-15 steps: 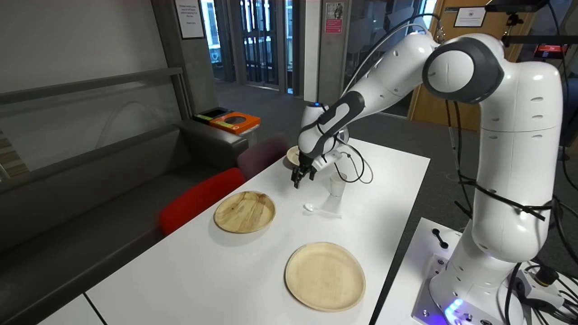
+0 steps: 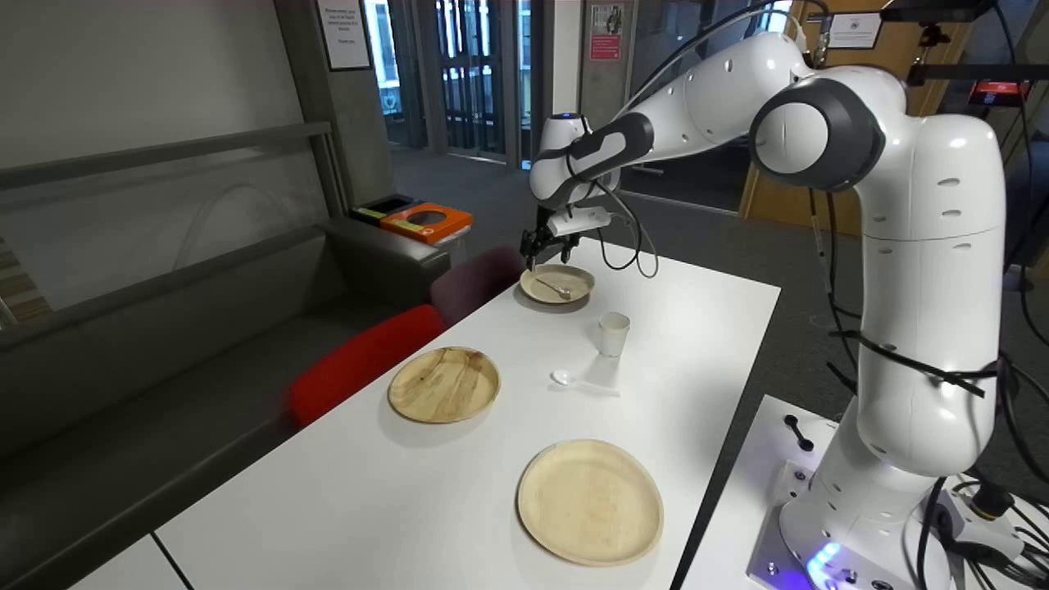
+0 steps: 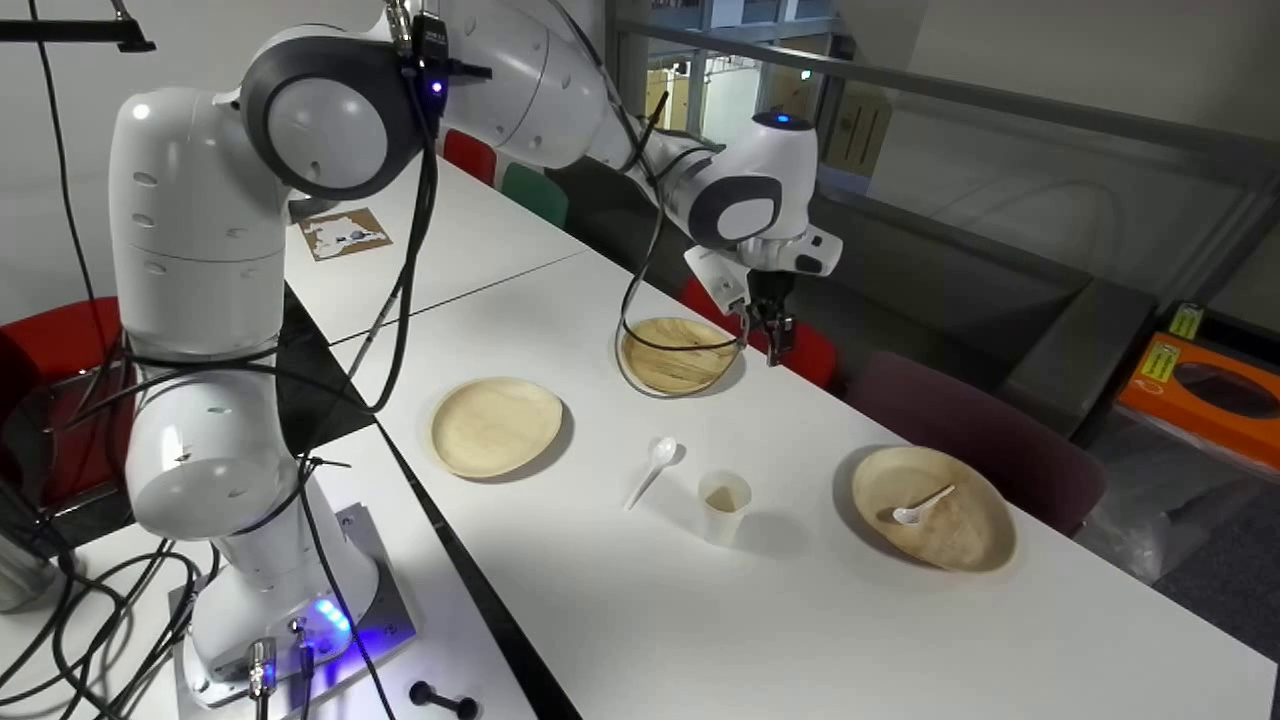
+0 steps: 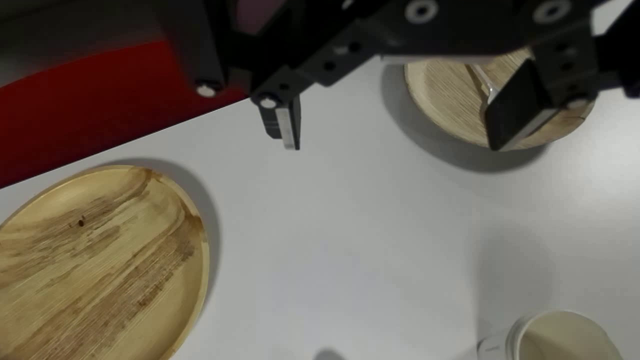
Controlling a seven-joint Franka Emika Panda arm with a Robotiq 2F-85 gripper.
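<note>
My gripper is open, its two fingers wide apart with nothing between them. It hangs above the table, near the edge with the chairs; in the second exterior view the gripper [image 3: 777, 348] is right of the streaked wooden plate [image 3: 680, 355]. A deeper round plate [image 3: 942, 540] has a small white spoon [image 3: 921, 506] lying in it; in the wrist view one finger partly covers this plate. A white cup [image 3: 723, 504] stands upright on the table. Another white spoon [image 3: 651, 470] lies beside it. A pale plate [image 2: 590, 503] is closest to the arm's base.
The white table [image 2: 324, 492] has wide bare areas between the plates. A red chair [image 2: 366, 360] and a purple chair [image 2: 479, 285] stand along its far edge. Loose cables [image 2: 639, 246] loop beside the gripper.
My gripper has risen and moved farther from the base camera side, uncovering the deeper plate and the cup in the first exterior view. Plates, cup and loose spoon have stayed put.
</note>
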